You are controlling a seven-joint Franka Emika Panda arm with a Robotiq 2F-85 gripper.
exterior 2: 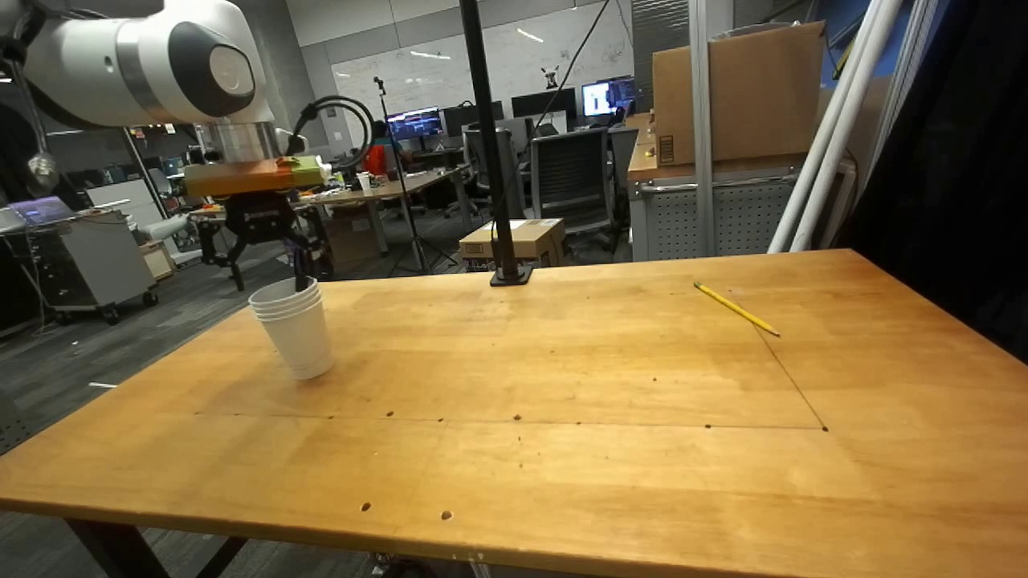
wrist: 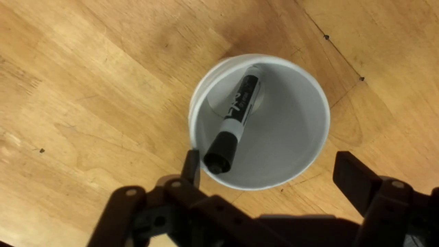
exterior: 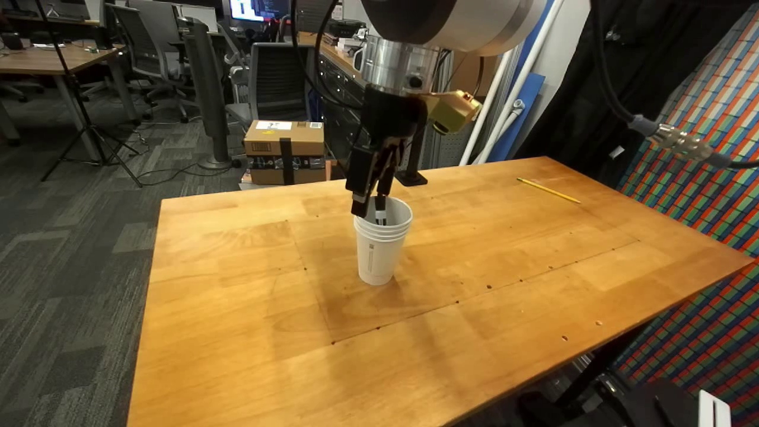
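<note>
A stack of white cups [exterior: 380, 250] stands upright on the wooden table. Inside the top cup a black-and-white marker [wrist: 240, 105] leans, its black cap up against the rim nearest my gripper. The gripper is open, its fingers spread wide, with nothing held. In the wrist view one finger [wrist: 191, 168] is close by the rim beside the marker's cap, and the other finger [wrist: 356, 181] is well off to the right of the cup. Exterior view 2 shows the fingers just above the cups [exterior 2: 294, 332]; whether any finger touches the rim, I cannot tell.
A yellow pencil [exterior 2: 737, 308] lies on the far right part of the table [exterior 2: 597, 482]. A black post [exterior 2: 507, 265] rises from the table's back edge. Most of the tabletop is bare.
</note>
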